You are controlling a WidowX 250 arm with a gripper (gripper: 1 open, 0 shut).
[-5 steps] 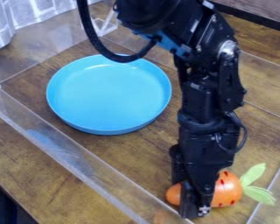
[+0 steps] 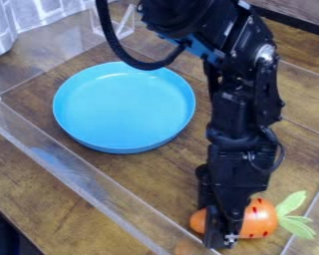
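Note:
My black gripper (image 2: 218, 221) is low at the bottom right, shut on an orange toy carrot (image 2: 258, 219) with pale green leaves (image 2: 294, 219) pointing right. The fingers cover part of the carrot's left end. A blue plate (image 2: 123, 105) rests on the wooden surface, left of the arm and well apart from the carrot.
A clear plastic edge runs diagonally along the left, beside the plate and down toward my gripper. A white object (image 2: 9, 25) and a clear container stand at the top left. Bare wood (image 2: 43, 199) fills the lower left and the right side.

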